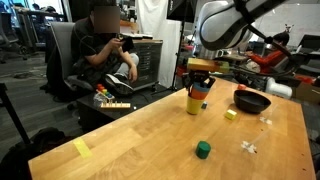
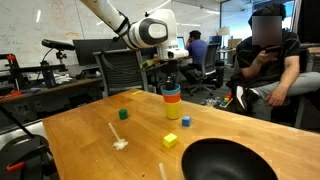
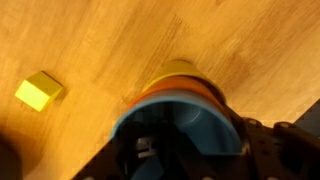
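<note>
A stack of nested cups stands upright on the wooden table: a yellow cup (image 2: 173,110) at the bottom, an orange cup (image 2: 172,99) above it and a blue cup (image 2: 171,90) on top. My gripper (image 1: 199,81) is at the top of this stack, pointing down. In the wrist view the blue cup (image 3: 212,135) opens towards the camera, with dark finger parts over its near side. The fingertips are too dark and hidden to show whether they press on the cup wall.
A yellow block (image 3: 38,91) lies near the stack, with a blue block (image 2: 186,121) and a green cylinder (image 1: 203,149) also on the table. A black bowl (image 2: 228,160) sits at one side. Free table lies left of the stack in exterior view 1.
</note>
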